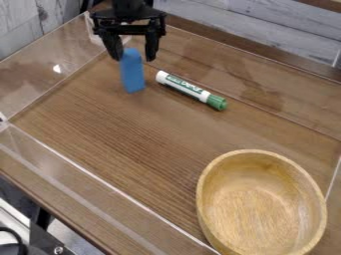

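The black gripper is at the top of the view, open, its two fingers around the top of an upright blue object on the wooden table. Whether the fingers touch it is hard to tell. A white and green tube lies diagonally just to the right of the blue object.
A large pale yellow oval bowl sits at the front right. The middle and front left of the wooden table are clear. A clear plastic edge runs along the left side.
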